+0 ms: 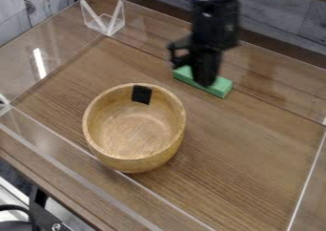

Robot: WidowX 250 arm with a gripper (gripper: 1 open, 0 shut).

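Observation:
My gripper (182, 61) is at the upper centre, pointing down just above a green block (208, 83) on the wooden table (242, 168). Its fingertips look shut, with nothing visible between them. A round wooden bowl (133, 139) sits lower left of the block, with a black piece (141, 94) at its back rim.
A clear plastic item (105, 20) stands at the back left. A dark cable (19, 212) lies at the lower left edge. The right part of the table is clear.

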